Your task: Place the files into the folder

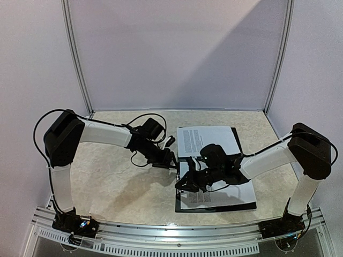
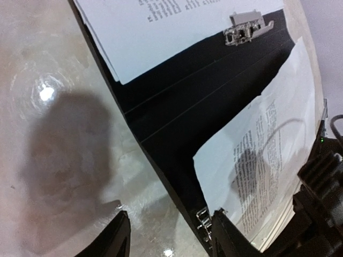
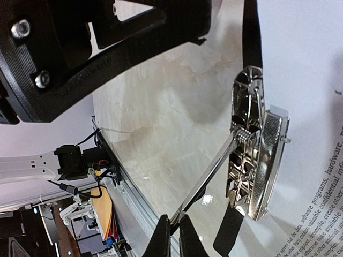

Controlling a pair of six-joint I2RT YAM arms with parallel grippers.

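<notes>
The open black folder [image 2: 166, 107] holds printed sheets on both halves [image 1: 206, 140] [image 2: 252, 155], each half with a metal clip. At the near half's left edge, the silver clip [image 3: 246, 144] has its lever raised toward my right gripper, which is shut with the lever's tip at its fingers. From above, that gripper [image 1: 185, 182] sits low over this clip. My left gripper is part open at the folder's left edge, with nothing seen between its fingers; in the top view it [image 1: 170, 163] stands by the folder's middle.
The bare tabletop [image 1: 118, 182] is clear left of the folder, under the left arm. Pale walls surround the back and sides, and a metal rail [image 1: 161, 235] runs along the front.
</notes>
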